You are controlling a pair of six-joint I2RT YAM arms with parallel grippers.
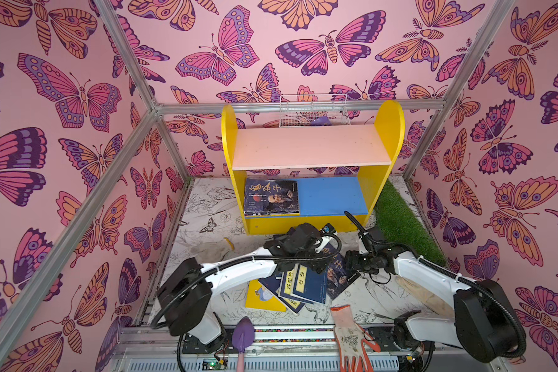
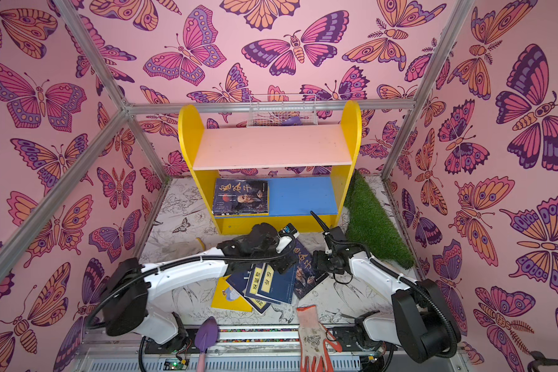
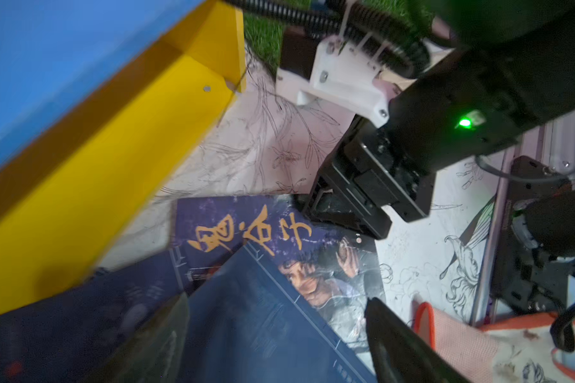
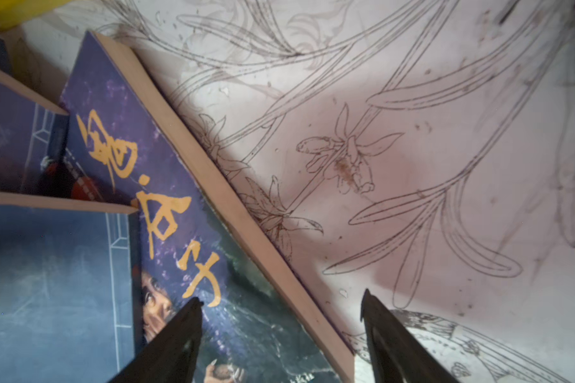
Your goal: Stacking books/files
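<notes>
Several books lie overlapped on the table. Dark blue ones cover most of a yellow book; at the right is a dark book with gold lettering. Above the blue books my left gripper is open, its fingers apart with no book clearly gripped. My right gripper stands open by the gold-lettered book's outer edge, one finger over the cover and the other over bare table. Another gold-lettered book lies on the left of the blue lower shelf.
The yellow-sided shelf unit has an empty pink upper board. Artificial grass lies at right. A purple trowel and a glove rest at the front edge. Both grippers are close together.
</notes>
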